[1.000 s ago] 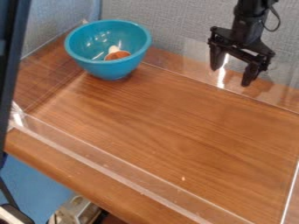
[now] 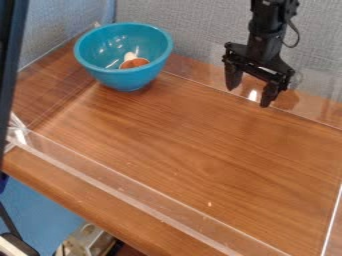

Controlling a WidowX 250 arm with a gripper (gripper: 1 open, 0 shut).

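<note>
A black robot gripper (image 2: pixel 250 88) hangs over the back right of the wooden table (image 2: pixel 181 160), its two fingers spread open with nothing visible between them. Left of it, apart, a turquoise bowl (image 2: pixel 123 76) stands at the back left. Inside the bowl lie an orange rounded item (image 2: pixel 134 63) and a small white item, too small to identify.
A clear low rim runs around the tabletop, and a grey padded wall (image 2: pixel 187 25) rises behind it. The middle and front of the table are bare apart from a tiny pale speck. A dark post stands at the left edge.
The arm and gripper have moved left, toward the bowl. The bowl and its contents are unchanged.
</note>
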